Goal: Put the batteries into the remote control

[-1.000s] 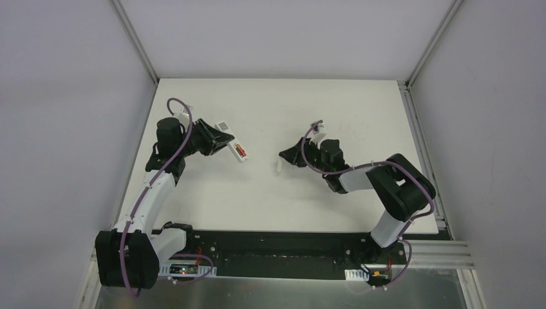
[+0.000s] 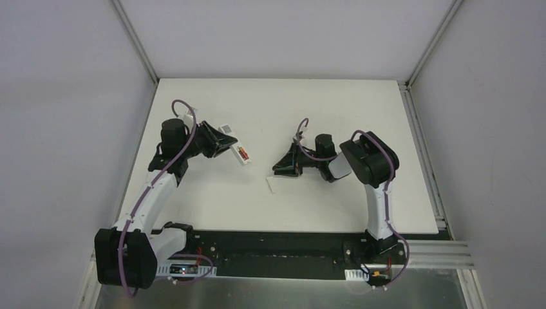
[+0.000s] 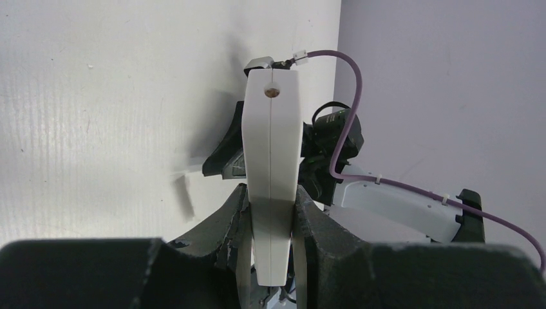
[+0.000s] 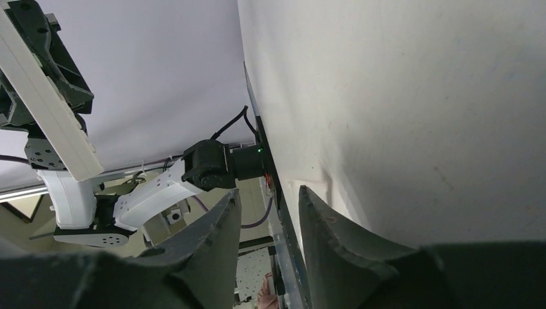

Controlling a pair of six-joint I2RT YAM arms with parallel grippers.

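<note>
My left gripper (image 2: 230,140) is shut on the white remote control (image 2: 239,151), holding it above the table. At the remote's lower end in the top view, its uncovered compartment shows red battery (image 2: 243,154) colouring; how many batteries are in it is hard to tell. In the left wrist view the narrow side of the remote (image 3: 272,148) stands between my fingers. Low over the table, my right gripper has its fingers apart, with nothing seen between them. A thin white piece (image 2: 270,185), looking like the battery cover, is at the table just past its tips.
Most of the white table (image 2: 212,199) is bare. Between the remote and the right gripper lies a narrow clear gap. The table's front edge borders a dark rail (image 2: 270,248), and walls stand on the sides.
My right gripper has come down the picture and slightly left, and the white piece has shifted the same way. The left gripper and remote have moved only slightly.
</note>
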